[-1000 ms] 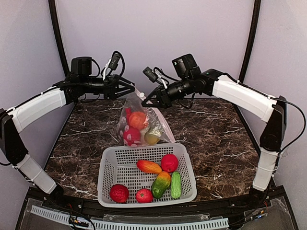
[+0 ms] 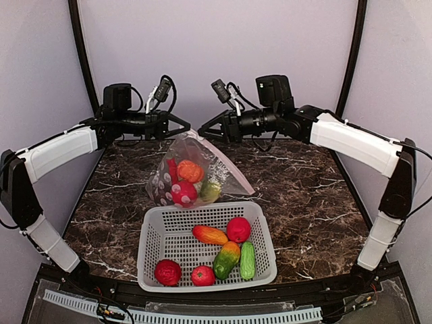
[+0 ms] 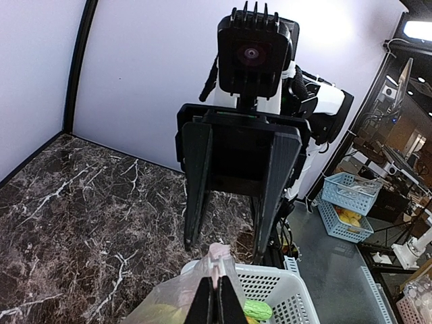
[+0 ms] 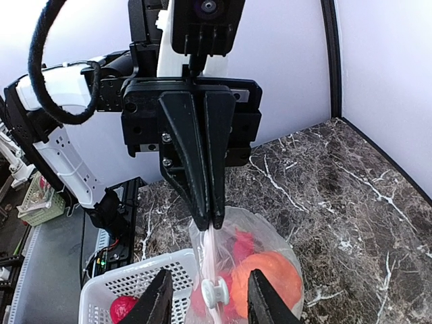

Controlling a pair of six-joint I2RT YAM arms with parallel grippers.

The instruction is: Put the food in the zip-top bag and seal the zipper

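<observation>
The clear zip top bag (image 2: 228,174) hangs from its upper corner, holding an orange-red tomato-like item (image 2: 190,171), a red item (image 2: 183,193) and a green one. In the right wrist view, my left gripper is shut on the end of the bag's zipper strip (image 4: 210,251). Below those fingertips, the white slider (image 4: 214,291) sits on the strip. My right gripper has its fingers (image 4: 160,295) spread apart on both sides of the strip near the slider, without visible contact.
Below the bag stands a white basket (image 2: 146,250) with several vegetables and fruits, among them a green cucumber-like piece (image 2: 247,260). The dark marble table (image 2: 304,196) is clear on both sides.
The bag has swung left along with my left gripper's small shift. My right gripper has risen from lower on the bag's edge, levelled out and come up beside the left fingertips.
</observation>
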